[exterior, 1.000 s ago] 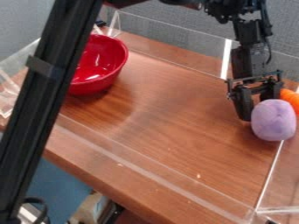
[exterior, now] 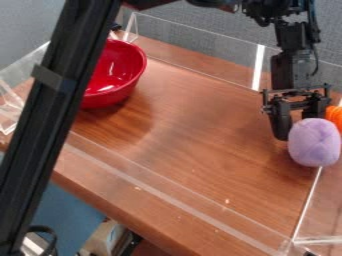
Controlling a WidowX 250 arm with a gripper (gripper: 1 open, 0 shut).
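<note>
My black gripper [exterior: 297, 112] points down at the right side of the wooden table, at a pale purple rounded object [exterior: 314, 145]. Its fingertips are at that object's upper left, and whether they close on it or only touch it is unclear. An orange object [exterior: 334, 114] sits just behind the purple one, partly hidden at the right edge. A red bowl [exterior: 115, 84] stands at the upper left, partly hidden by a black bar.
The wooden table [exterior: 187, 170] is clear in the middle. Transparent walls line its edges, with a grey backdrop behind. The black bar [exterior: 54, 100] crosses the left of the view diagonally.
The gripper and the purple object have shifted only slightly, the object now a little lower than about a second ago. The bowl is unmoved.
</note>
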